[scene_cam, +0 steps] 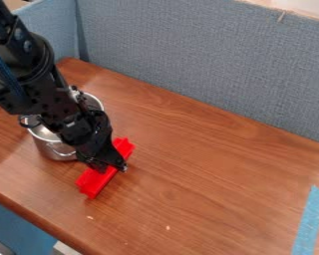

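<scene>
My black gripper reaches down from the upper left, its tip over a red elongated object lying on the wooden table. The fingertips are at the middle of the red object; whether they are open or closed on it is hard to tell. Behind the gripper, a silver metal pot stands on the table, partly hidden by the arm.
The wooden table is clear to the centre and right. Grey padded walls bound the back and left. A light blue strip lies at the right edge.
</scene>
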